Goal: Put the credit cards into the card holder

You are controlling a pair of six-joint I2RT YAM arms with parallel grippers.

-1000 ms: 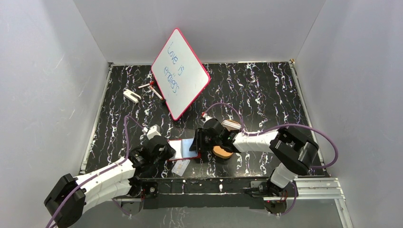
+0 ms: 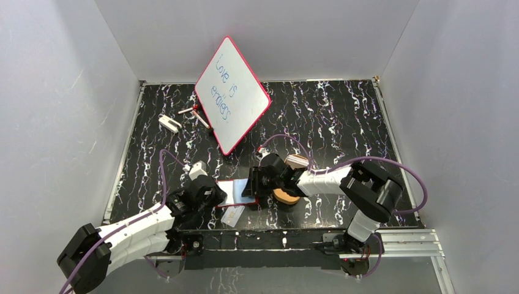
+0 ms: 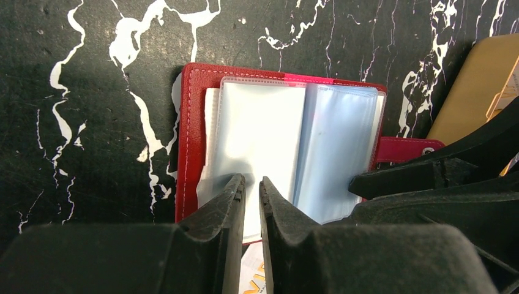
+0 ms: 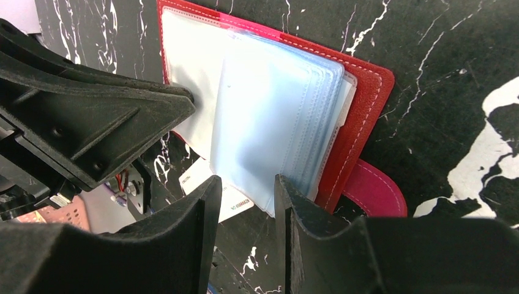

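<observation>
The red card holder (image 3: pixel 189 140) lies open near the front edge, with clear sleeves (image 4: pixel 272 110) over a white and a light-blue side. My left gripper is at the white side, fingertips close together; the sleeve looks creased there, but what lies between them is unclear. My right gripper is over the lower edge of the blue sleeves, fingers part open, with no clear grip on them. A white card (image 2: pixel 232 215) lies just in front of the holder, partly hidden in both wrist views.
An orange-tan container (image 2: pixel 285 196) with cards sits under the right arm. A whiteboard (image 2: pixel 232 92), markers (image 2: pixel 201 120) and a white object (image 2: pixel 169 122) lie behind. The back right of the table is clear.
My right gripper and arm have shifted very slightly at the holder's blue side. The left arm and the holder look unmoved.
</observation>
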